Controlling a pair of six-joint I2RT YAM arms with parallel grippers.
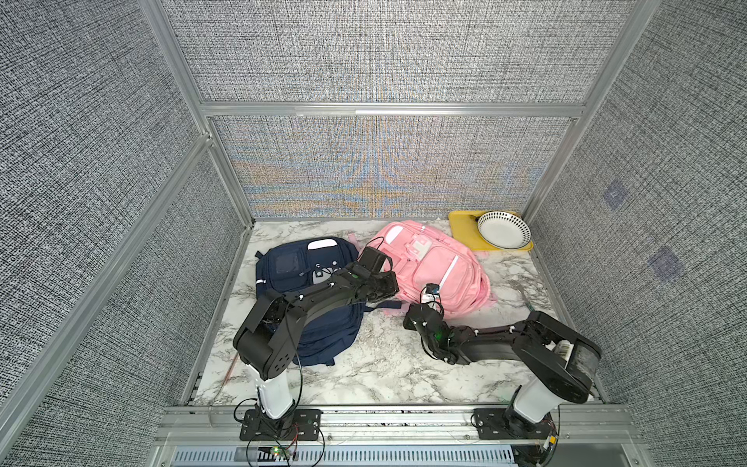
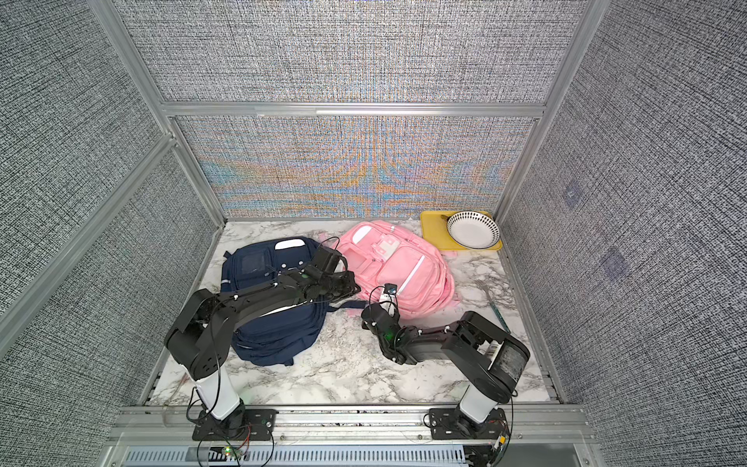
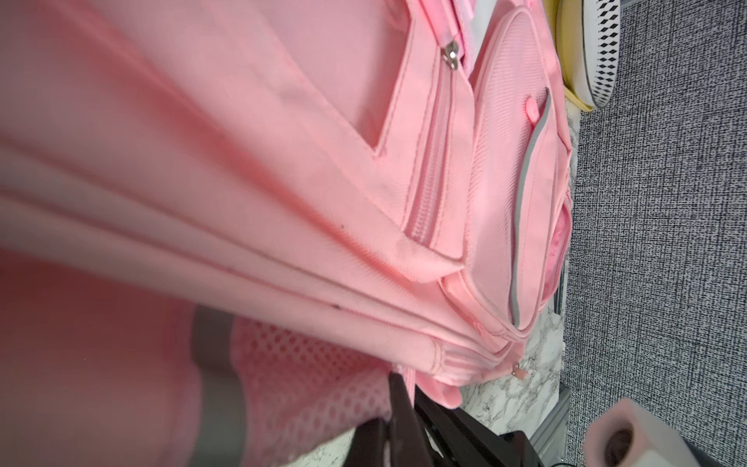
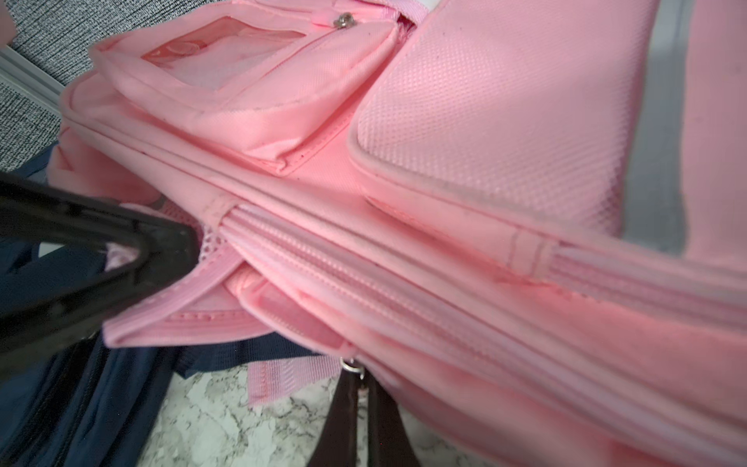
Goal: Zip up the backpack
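Observation:
The pink backpack (image 1: 424,260) lies on the marble table. My left gripper is shut at its lower left side, by a fold of pink fabric and mesh; whether fabric is between the fingertips is unclear. My right gripper is shut at the bag's near edge, its tips at a small metal zipper pull (image 4: 350,364) below a long zipper (image 4: 327,276); I cannot tell whether the pull is pinched.
A navy backpack (image 1: 311,338) lies left, under my left arm. A yellow board (image 1: 463,229) with a white bowl (image 1: 504,230) sits at the back right. Bare table shows at the front centre.

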